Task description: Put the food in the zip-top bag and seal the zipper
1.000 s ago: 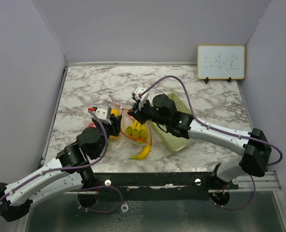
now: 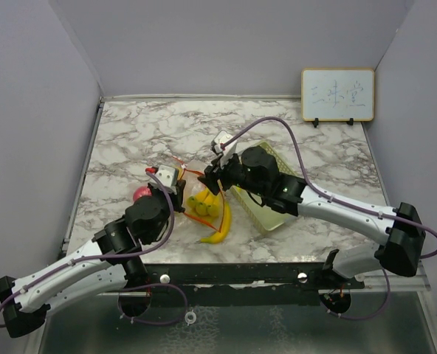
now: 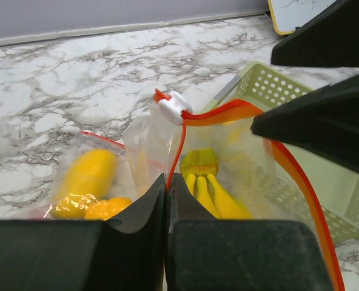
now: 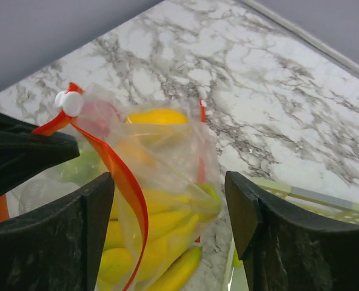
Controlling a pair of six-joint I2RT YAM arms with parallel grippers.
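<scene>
The clear zip top bag (image 3: 149, 136) stands with its orange-rimmed mouth spread wide; a white slider (image 3: 174, 108) sits at one corner. Inside are bananas (image 3: 219, 197), seen through the film. My left gripper is shut on the bag's rim at the near side. My right gripper has its fingers apart, and the orange rim (image 4: 120, 173) passes between them near one finger. From the left wrist view, the tip of a right finger (image 3: 276, 124) overlaps the rim; contact is unclear. One yellow banana (image 2: 218, 232) lies at the bag's front side.
Right of the bag, partly under the right arm, is a pale green basket (image 2: 266, 214). Another bag with yellow food (image 3: 88, 173) lies at the left, near a red item (image 2: 141, 193). Marble table (image 2: 167, 122) is bare behind; a whiteboard (image 2: 338, 94) stands back right.
The right gripper has shifted slightly right and its fingers have spread. The left gripper has moved a little rightward and nearer. The orange rim has changed shape at the front.
</scene>
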